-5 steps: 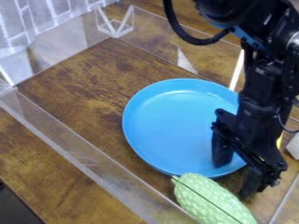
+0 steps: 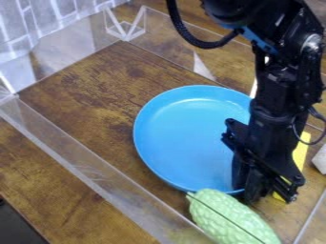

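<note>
The black arm comes down on the right side of the camera view, its gripper (image 2: pixel 254 174) low over the right rim of a blue plate (image 2: pixel 174 135). The gripper looks shut, and what lies between its fingers is hidden by its own dark body. A pale green, bumpy vegetable-like object (image 2: pixel 234 218) lies below the plate. Something yellow (image 2: pixel 300 152) shows behind the gripper at the right, mostly covered.
Clear plastic walls edge the wooden surface (image 2: pixel 83 100) on several sides. A white object (image 2: pixel 317 161) sits at the far right. Bare wood is free left of the plate.
The gripper has shifted slightly left, and more of the yellow thing shows below it. The plate and green object look unmoved.
</note>
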